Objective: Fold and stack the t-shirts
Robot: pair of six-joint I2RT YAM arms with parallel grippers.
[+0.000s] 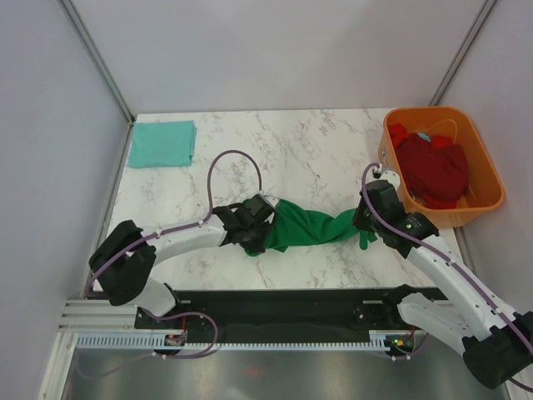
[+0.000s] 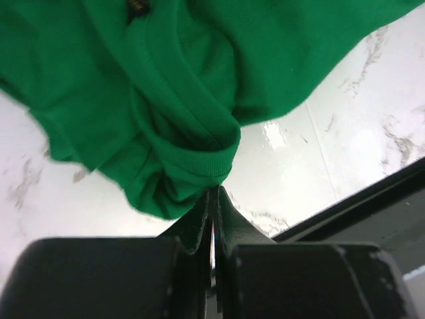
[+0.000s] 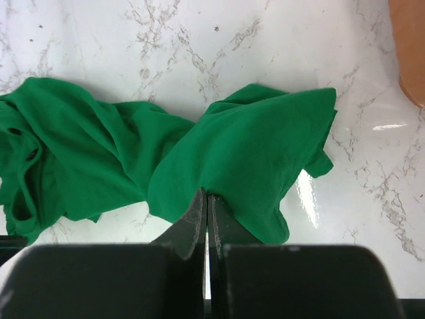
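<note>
A green T-shirt (image 1: 310,225) lies crumpled and stretched sideways across the front middle of the table. My left gripper is shut at its bunched left end, at a fold near the front edge; whether cloth is between the fingers is unclear. My right gripper is shut low on the shirt's right part, where a flap (image 3: 252,153) is raised; I cannot tell if fabric is pinched. A folded teal shirt (image 1: 162,142) lies flat at the back left.
An orange bin (image 1: 483,200) with red clothing stands at the back right, close beside my right gripper. The back middle of the table is clear. The table's front edge is just below the green shirt.
</note>
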